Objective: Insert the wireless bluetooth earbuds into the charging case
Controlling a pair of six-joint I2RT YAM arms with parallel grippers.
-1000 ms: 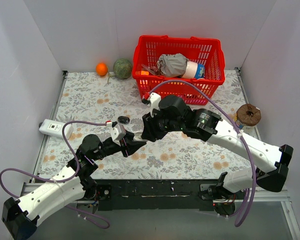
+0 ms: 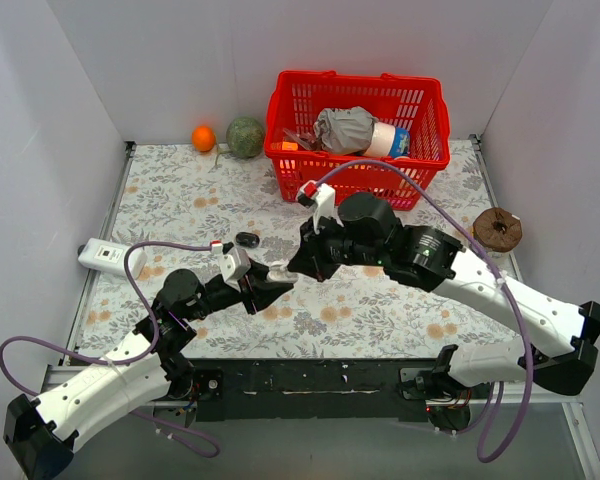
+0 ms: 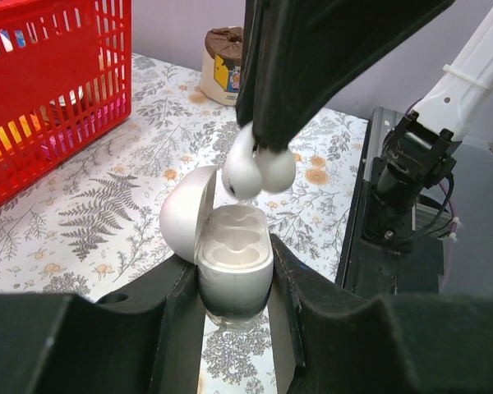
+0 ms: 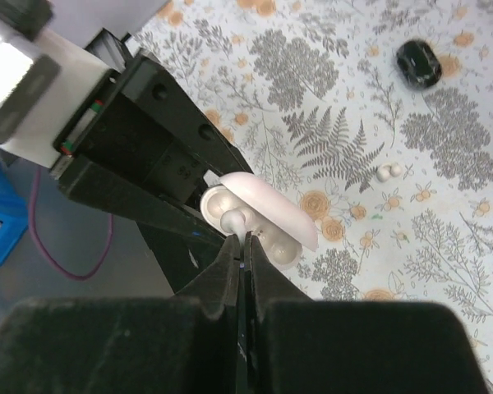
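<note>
The white charging case [image 3: 235, 254] has its lid [image 3: 185, 215] swung up, and my left gripper [image 2: 264, 288] is shut around its lower part. Its hollows face upward in the left wrist view. A white earbud [image 3: 245, 171] is pinched in my right gripper, which is shut on it. In the left wrist view this earbud hangs above the case with a gap between them. In the right wrist view it overlaps the hollows beside the lid [image 4: 271, 209]. A second small white piece, apparently the other earbud [image 4: 389, 171], lies on the patterned tabletop.
A black oval object [image 2: 247, 240] lies on the table behind the grippers. The red basket [image 2: 425, 160] stands at the back, with an orange [image 2: 203, 138] and a green melon [image 2: 245, 137] to its left. A power strip [image 2: 110, 256] sits at the left edge.
The left arm and the case stay put.
</note>
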